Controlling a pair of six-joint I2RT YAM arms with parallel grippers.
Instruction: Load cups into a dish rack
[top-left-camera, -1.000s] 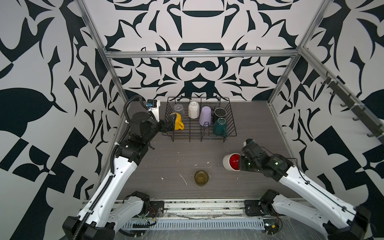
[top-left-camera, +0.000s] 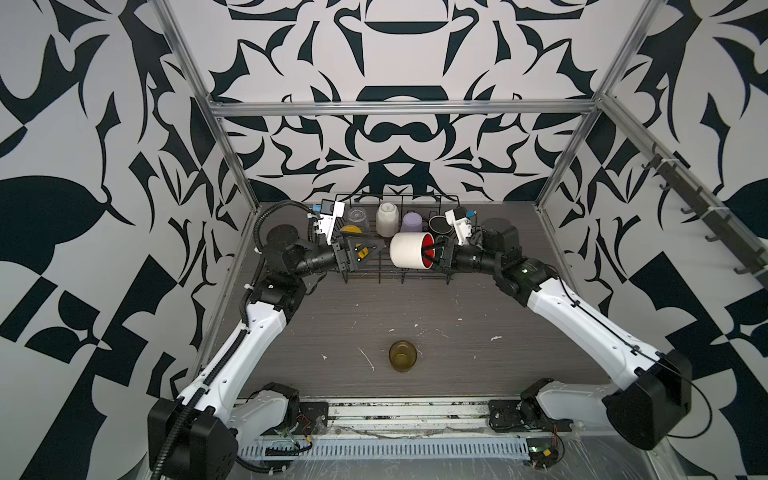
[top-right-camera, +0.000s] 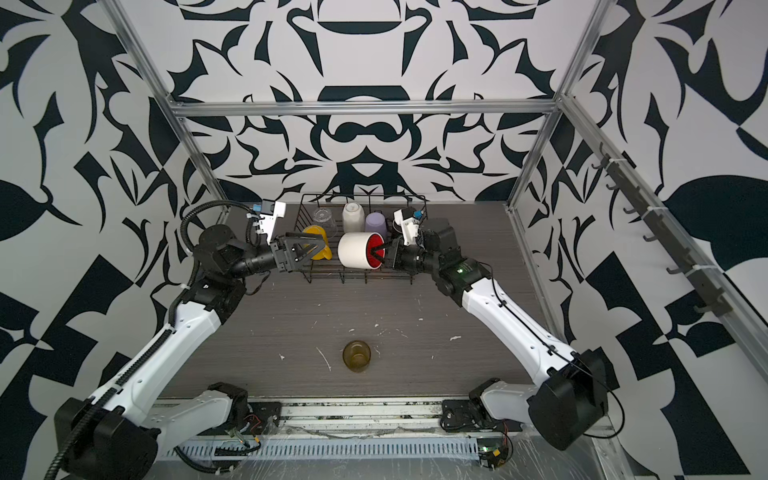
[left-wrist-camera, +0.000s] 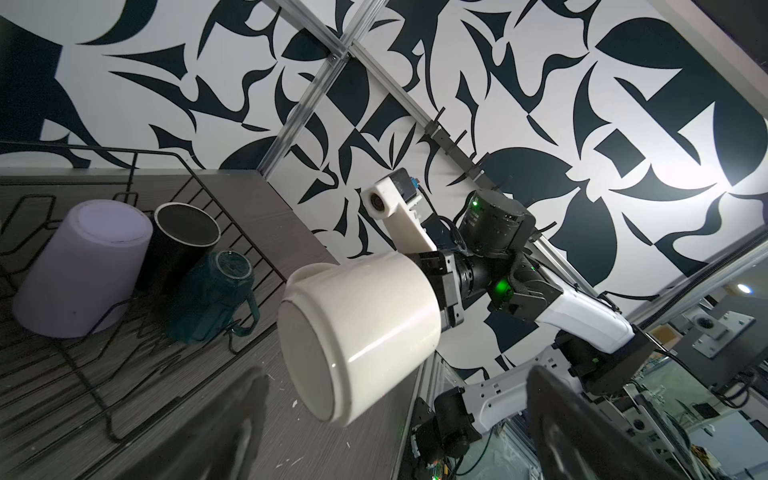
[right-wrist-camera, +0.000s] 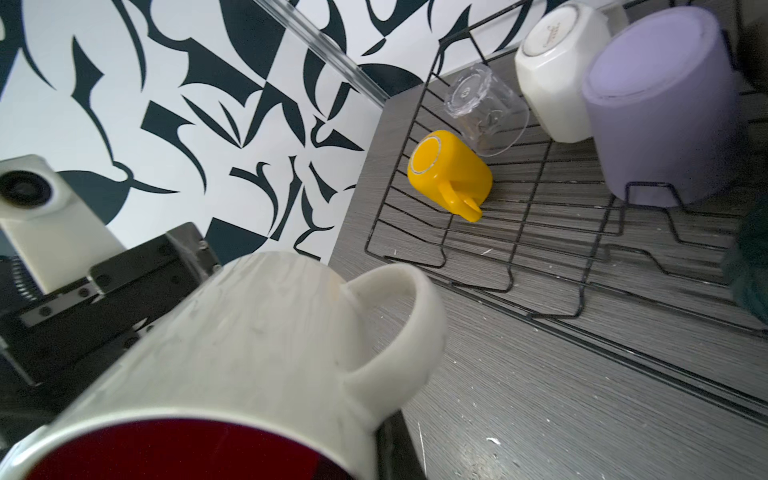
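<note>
A white mug with a red inside hangs on its side in the air, over the front of the rack. My right gripper is shut on its wall at the open end. In the right wrist view the mug's handle points away from the gripper. To the left, my left gripper stands open and empty, facing the mug's base. The black wire dish rack lies below. On the table near the front, an amber glass stands upright.
The rack holds a yellow mug, clear glass, white cup, lilac cup, black cup and teal mug. Bare table lies in front of it. Walls enclose the back and sides.
The right gripper has carried the white mug from the front right up and left to over the rack. My left gripper has shifted right, towards the mug, its fingers spread.
</note>
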